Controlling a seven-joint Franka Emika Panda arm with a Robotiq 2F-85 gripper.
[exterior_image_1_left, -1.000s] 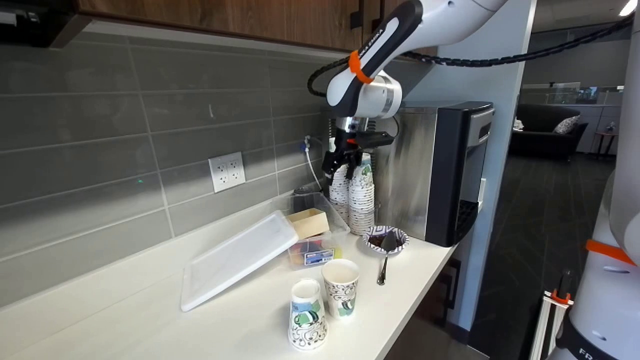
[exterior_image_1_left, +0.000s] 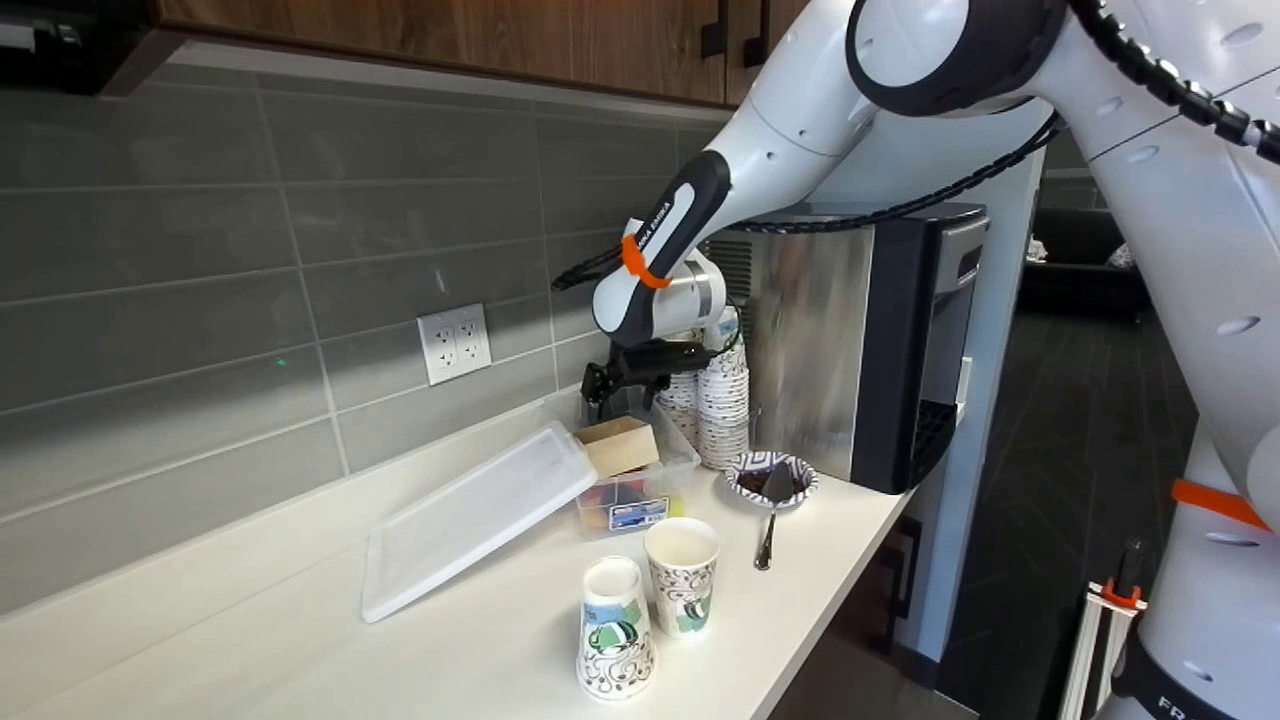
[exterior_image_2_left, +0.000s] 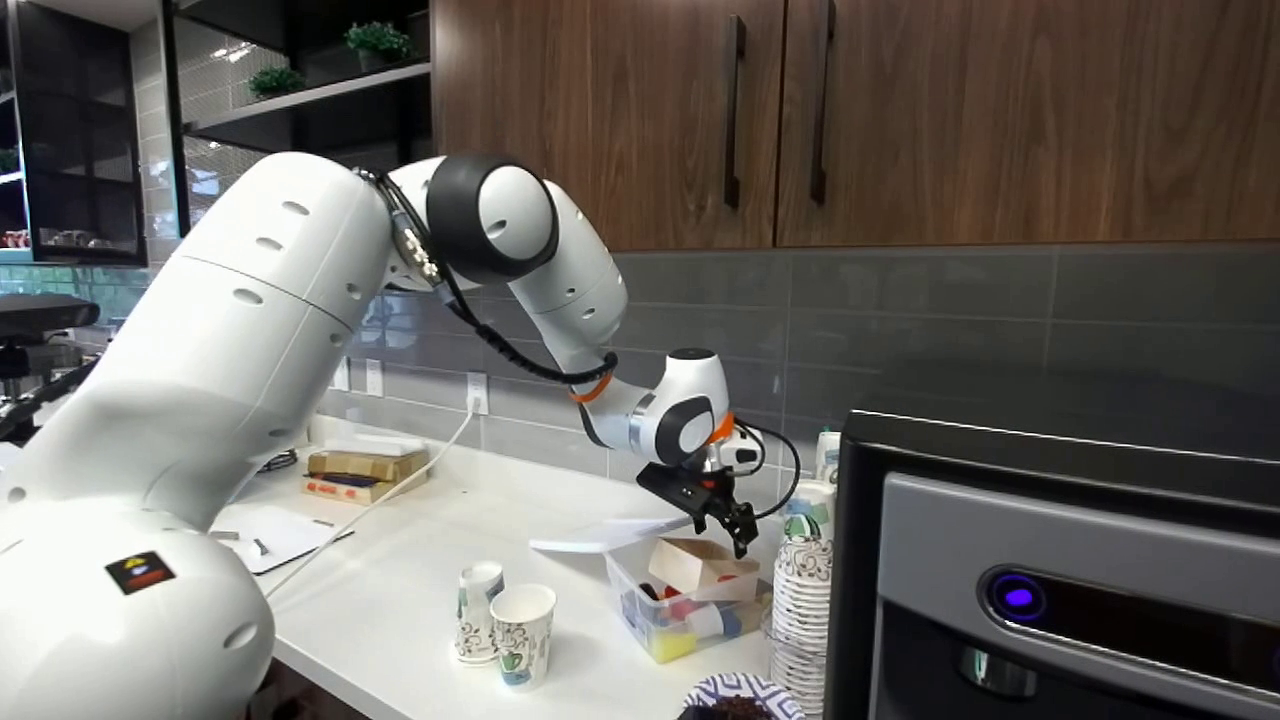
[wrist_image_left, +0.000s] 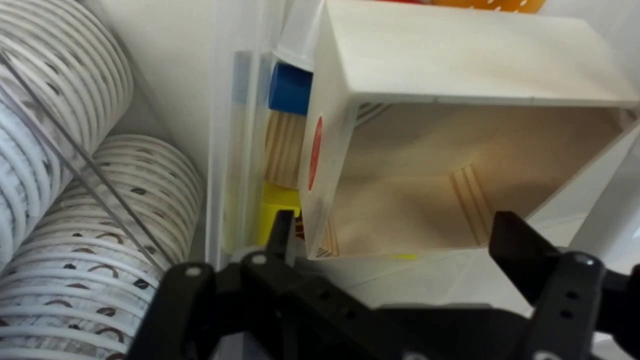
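Note:
A pale wooden box (exterior_image_1_left: 619, 448) leans, tilted, in a clear plastic bin (exterior_image_1_left: 591, 516) by the back wall. Seen in the wrist view, the box (wrist_image_left: 480, 54) has its open side toward the camera and a red oval on one end. My gripper is open, one finger on each side of the near part of the box, with no contact visible. From exterior view 2, the gripper (exterior_image_2_left: 722, 540) hangs over the bin (exterior_image_2_left: 654, 618), just above the box (exterior_image_2_left: 696, 566). Beside the box are a blue piece (wrist_image_left: 290, 88) and a yellow block (wrist_image_left: 277, 207).
Stacked paper cups (exterior_image_1_left: 723, 402) stand close beside the bin, against the metal machine (exterior_image_1_left: 810, 348). A white lid (exterior_image_1_left: 474, 516) leans on the bin's other side. Two cups (exterior_image_1_left: 681, 576) and a patterned bowl (exterior_image_1_left: 801, 476) with a utensil occupy the front; in exterior view 2, boxes and papers lie on the counter's left.
The arm has come down and to the left in exterior view 1, from in front of the cup stacks to just over the bin. The box, lid and cups have stayed put.

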